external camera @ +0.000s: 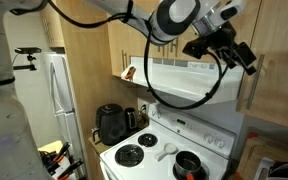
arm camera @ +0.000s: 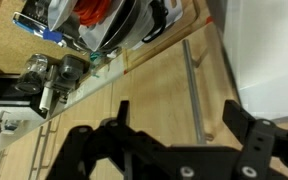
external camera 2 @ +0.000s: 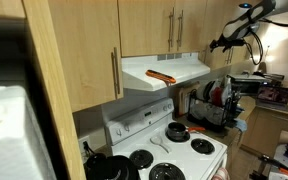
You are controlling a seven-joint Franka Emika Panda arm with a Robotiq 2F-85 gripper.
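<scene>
High up at the right, in front of the wooden wall cabinets, my gripper [external camera: 242,38] hangs with its fingers spread wide apart. The same gripper [external camera 2: 217,45] appears small at the far right of the second exterior view. Looking from the wrist, the open gripper has nothing between its dark fingers. A wooden cabinet door [arm camera: 159,95] fills the space ahead, with a long metal bar handle [arm camera: 194,90] running along it. Whether a finger touches the door cannot be told.
Below stands a white stove [external camera: 149,170] with a black pot [external camera: 187,160] and a pale spoon-shaped thing [external camera: 167,150]. A white range hood [external camera: 184,82] juts out beneath the cabinets. A black appliance [external camera: 111,122] is on the counter. An orange item [external camera 2: 161,77] lies on the hood.
</scene>
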